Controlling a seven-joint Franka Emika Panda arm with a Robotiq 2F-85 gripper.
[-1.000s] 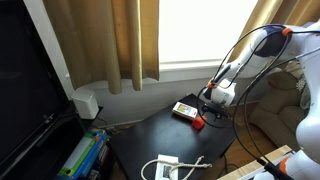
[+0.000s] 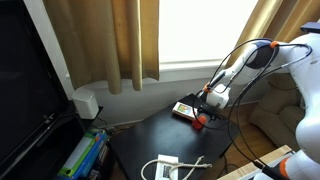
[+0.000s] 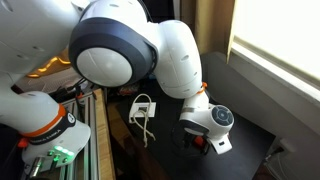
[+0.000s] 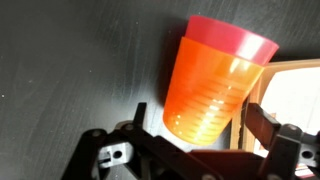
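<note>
An orange cup (image 4: 210, 85) with a red band at one end appears in the wrist view, set between my two spread fingers. My gripper is open, with a visible gap on the cup's left side; on its right the finger (image 4: 262, 125) is close to the cup, and whether they touch is unclear. From outside, the cup (image 2: 200, 121) shows as a small red shape on the dark table, just below the gripper. The second exterior view has only a bit of red cup (image 3: 198, 141) showing, the hand covering most of it.
A pale, wood-edged box (image 2: 184, 111) stands right beside the cup, near my right finger. A white power strip (image 2: 166, 169) with a looping cable (image 2: 186, 162) lies at the table's near edge. The table's (image 2: 150, 137) left part is bare.
My gripper has come down and slightly left in exterior view 1, closing the distance to the cup. The cup and box appear to be where they were.
</note>
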